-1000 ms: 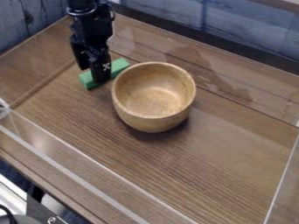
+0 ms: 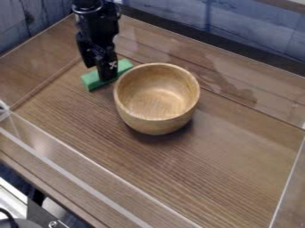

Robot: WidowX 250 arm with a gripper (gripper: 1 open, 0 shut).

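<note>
A black gripper [image 2: 99,64] reaches down from the top left, its fingers open just above a green block [image 2: 100,81] on the wooden table. The block lies flat just off the back left side of a large tan wooden bowl [image 2: 156,113], which looks empty. Whether the fingers touch the block is hard to tell.
The wooden table [image 2: 202,178] is clear to the right of and below the bowl. A light edge runs along the table's left side, with dark clutter at the bottom left corner.
The gripper has shifted slightly and now sits over the block's middle. The green block appears moved a little; the bowl stays in place.
</note>
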